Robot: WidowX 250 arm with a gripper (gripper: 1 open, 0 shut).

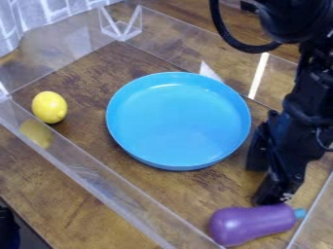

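A black gripper (271,173) reaches down at the right side of the camera view, low over the wooden surface, just above and behind a purple toy eggplant (244,225) at the bottom edge. Its fingers are dark and overlap, so the space between them is hard to make out; the eggplant lies outside them. A blue plate (178,119) sits in the middle, left of the gripper. A yellow lemon (50,107) lies at the far left.
Clear plastic walls (104,185) border the work area on the left and along the lower side. Bare wood lies between the lemon and the plate and below the plate.
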